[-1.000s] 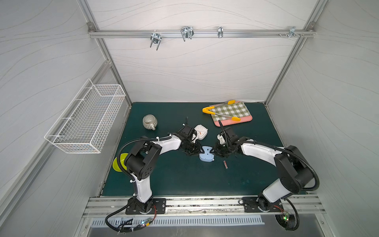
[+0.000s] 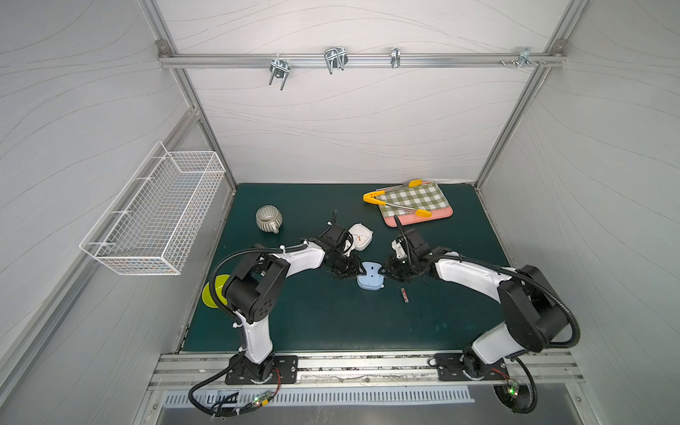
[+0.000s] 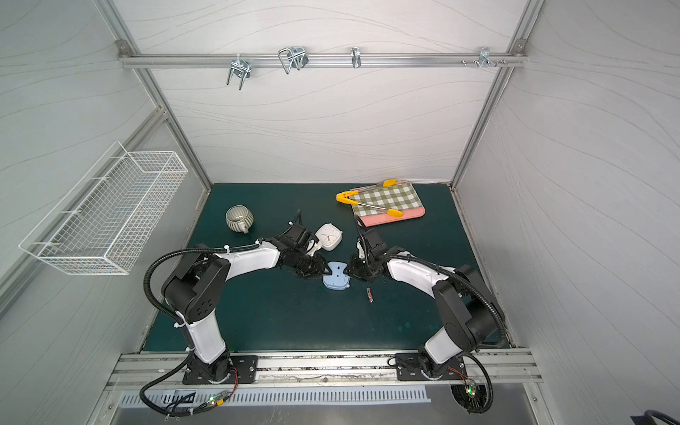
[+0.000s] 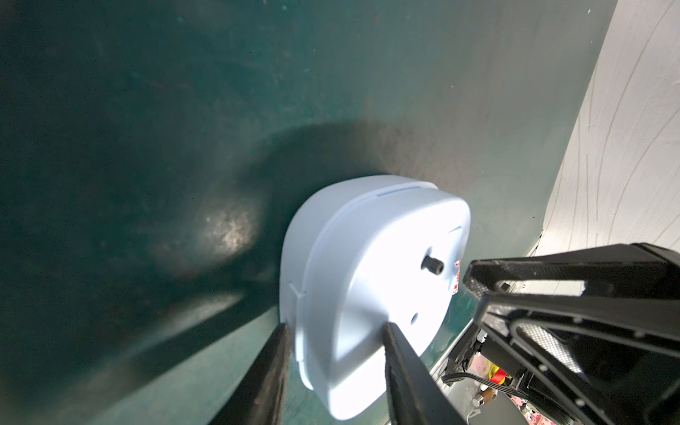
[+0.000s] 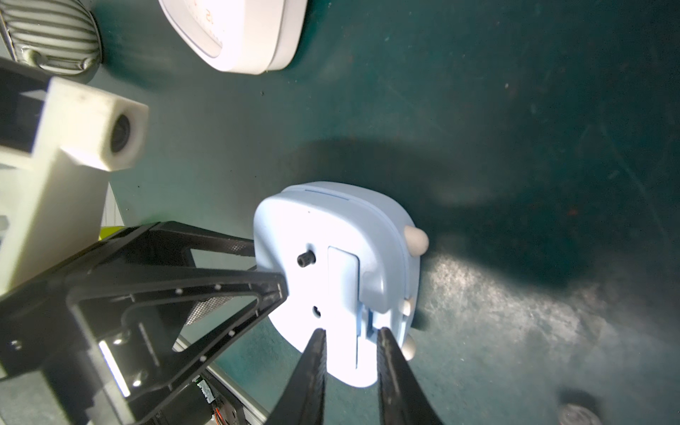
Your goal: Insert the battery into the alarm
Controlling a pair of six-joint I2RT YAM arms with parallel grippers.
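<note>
The light-blue alarm [image 2: 370, 277] lies back-up at the table's centre, its long battery cover [image 5: 343, 297] in place. My left gripper is shut on the alarm's side. My right gripper is shut with nothing seen held, its fingertips at the cover's lower end, beside a slot along the cover's edge. A battery [image 2: 404, 294] lies loose on the table to the right of the alarm and nearer the front edge.
A white clock [image 2: 360, 236] sits just behind the alarm. A striped mug [image 2: 268, 218], green bowl [image 2: 210, 295], pink tray [image 2: 442, 212] with checked cloth, and yellow tongs [image 2: 375, 199] surround the work area. The front table is mostly clear.
My right arm has shifted slightly to the right at its elbow since one second ago. The left arm and alarm look unchanged.
</note>
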